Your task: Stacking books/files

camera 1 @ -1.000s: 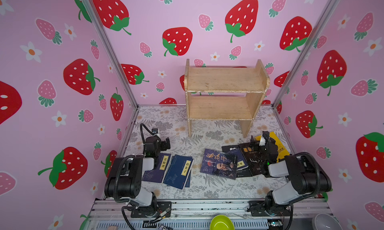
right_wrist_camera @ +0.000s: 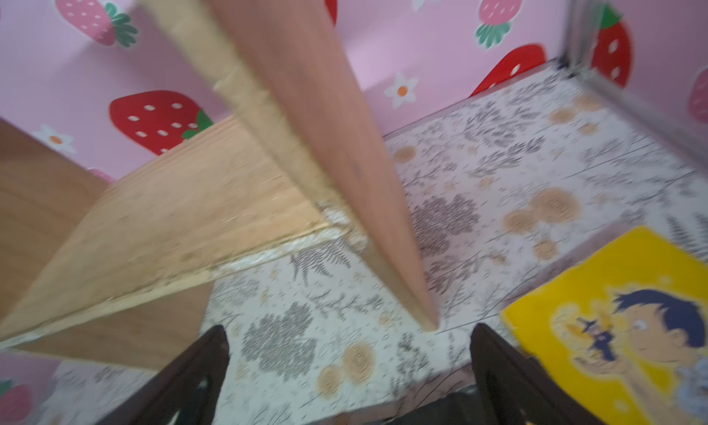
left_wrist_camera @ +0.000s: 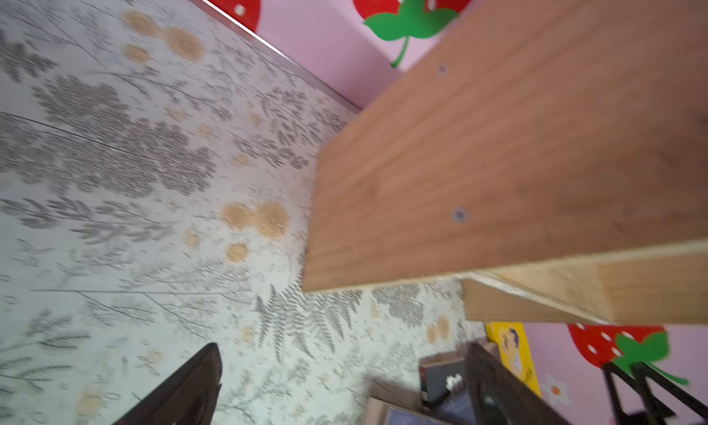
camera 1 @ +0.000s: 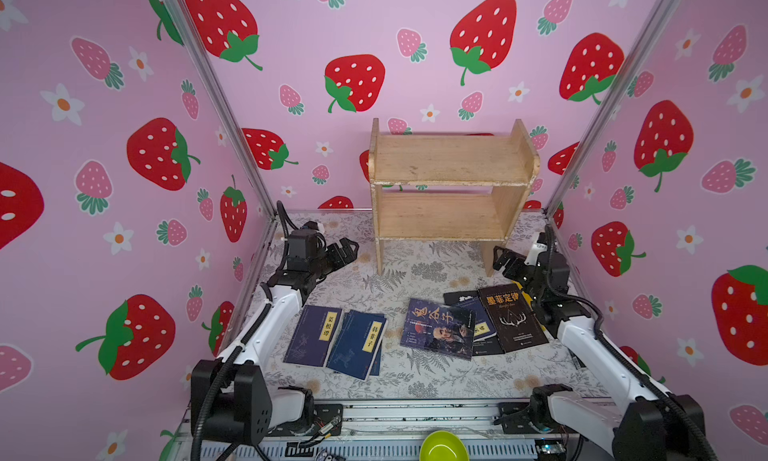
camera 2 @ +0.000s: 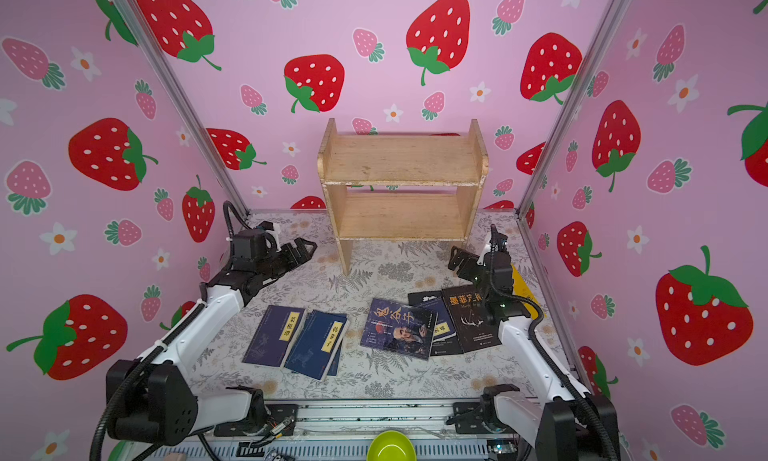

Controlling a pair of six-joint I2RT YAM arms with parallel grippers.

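Observation:
Several books lie flat on the table: a purple-blue one (camera 1: 313, 335) and dark blue ones (camera 1: 356, 344) at left, a purple one with a man's face (camera 1: 437, 329) in the middle. To the right, a black book with antlers (camera 1: 513, 317) overlaps others, and a yellow book (right_wrist_camera: 627, 329) lies partly under my right arm. At the back stands an empty wooden two-tier shelf (camera 1: 445, 182). My left gripper (camera 1: 349, 252) is open and empty, just left of the shelf. Near the shelf's right leg, my right gripper (camera 1: 502, 261) is open too, with nothing between its fingers.
The patterned tabletop (camera 1: 424, 271) is clear between the shelf and the books. Strawberry-print walls close in the back and sides. A green bowl (camera 1: 443, 446) sits in front, beyond the table's edge.
Both arms have stretched forward towards the shelf, the left gripper also moving right and the right one slightly left. The books and shelf have not moved.

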